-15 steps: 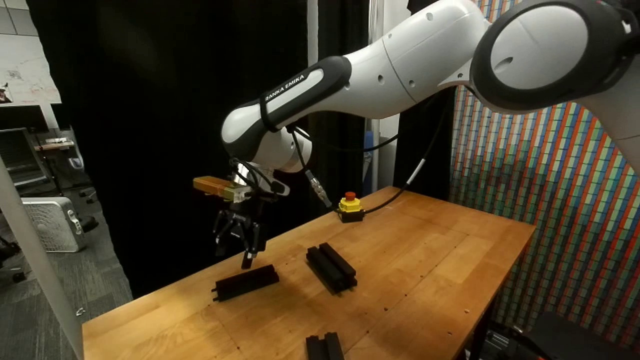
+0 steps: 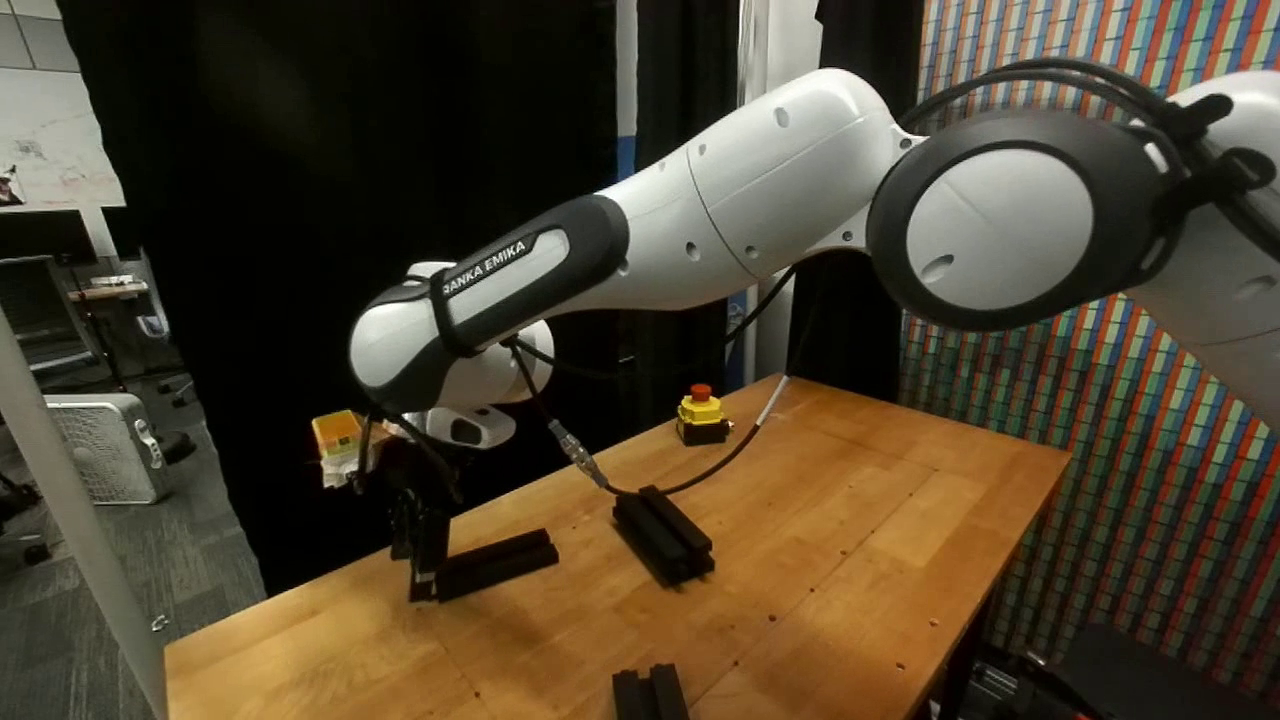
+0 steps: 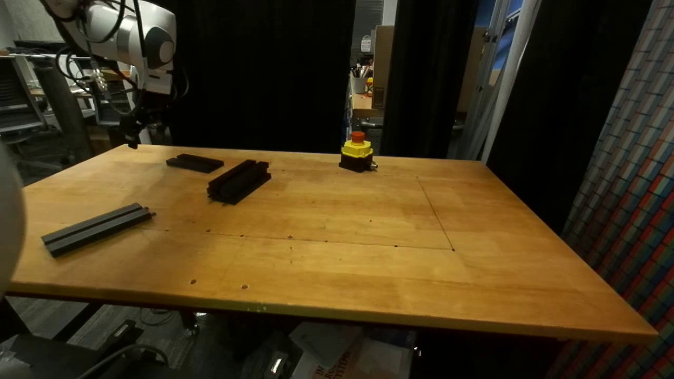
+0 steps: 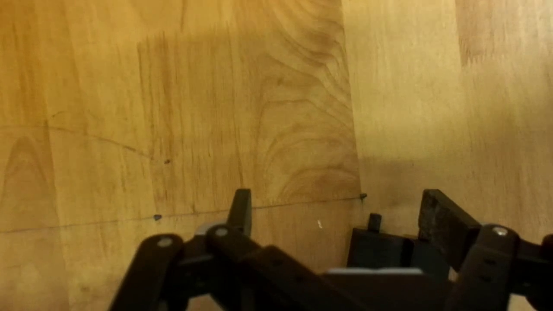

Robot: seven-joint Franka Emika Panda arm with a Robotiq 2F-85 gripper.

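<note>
My gripper stands open in the wrist view, its two fingers [image 4: 239,212] wide apart. Below the right finger lies the end of a black grooved block [image 4: 378,248] with a small peg on it; gripper parts hide the rest. Between the fingertips themselves I see only bare wood and that block's corner. In exterior view 1 the gripper [image 2: 420,582] is low, at the left end of the block [image 2: 498,566]; whether they touch I cannot tell. Exterior view 2 shows the gripper [image 3: 131,136] over the table's far left corner, with the block [image 3: 194,163] to its right.
A thicker black grooved piece [image 3: 238,182] lies close by, and another long block [image 3: 98,228] rests nearer the front left. A yellow box with a red button [image 3: 357,153] stands at the back edge. The right half of the wooden table [image 3: 505,278] is clear.
My arm has come down and to the left in exterior view 1. The gripper was above the block; now it is low beside the block's left end. The blocks have not visibly moved.
</note>
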